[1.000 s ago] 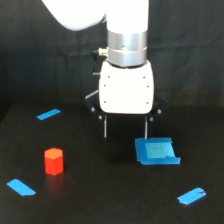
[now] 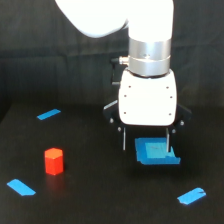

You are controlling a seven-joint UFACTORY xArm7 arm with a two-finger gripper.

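My gripper hangs open in the middle right of the camera view, its two thin fingers pointing down and nothing visible between them. Just below, and partly overlapped by it in the picture, lies a blue-edged square with a paler centre. How high the fingertips are above that square, I cannot tell. A red-orange block sits on the dark surface at the left, well apart from the gripper.
Blue strips lie on the black surface: one at the back left, another at the front left, a third at the front right. The front middle is clear.
The arm has moved to the right and a little lower in the picture, from left of the blue-edged square to over it. The red-orange block and blue strips have not moved.
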